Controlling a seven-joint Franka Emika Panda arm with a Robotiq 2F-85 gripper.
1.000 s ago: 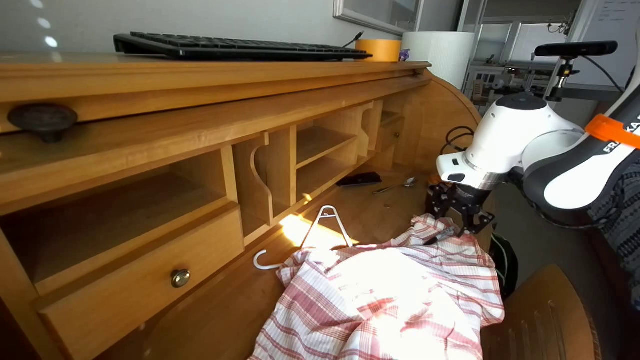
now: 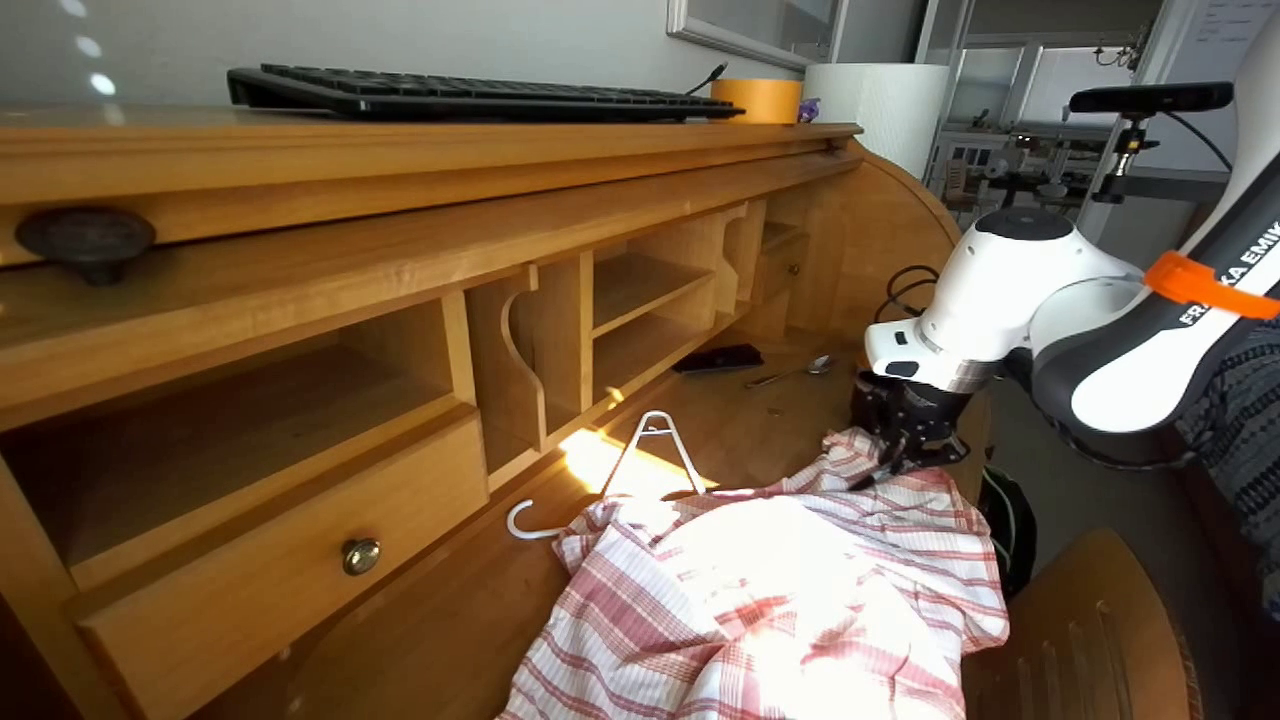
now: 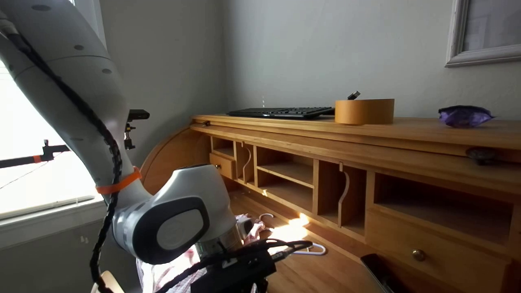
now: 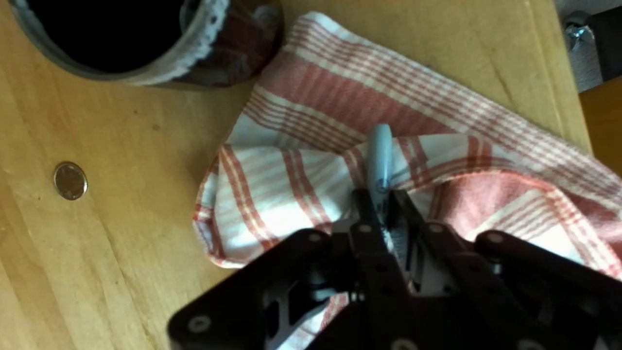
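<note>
In the wrist view, my gripper is shut on a slim grey marker (image 4: 380,154), whose rounded end sticks out beyond the fingertips. Beneath it lies a crumpled red-and-white striped cloth (image 4: 268,186), folded over itself on the wooden desk. From exterior view 1, the gripper (image 2: 894,468) is low at the cloth's far right part, and the cloth (image 2: 672,588) spreads toward the front of the desk. The dark tip of the marker (image 2: 863,484) shows just under the fingers. My arm blocks the gripper's fingers in exterior view 2.
A dark mug-like container (image 4: 233,46) stands beside the cloth, with a coin (image 4: 70,180) nearby. A white hanger pokes out of the cloth. A spoon (image 2: 789,372) and a black item (image 2: 717,359) lie farther back. A phone (image 3: 381,273) rests near the drawer.
My gripper has come down and slightly left onto the marker, and its fingers have shut around it. The cloth looks unmoved.
</note>
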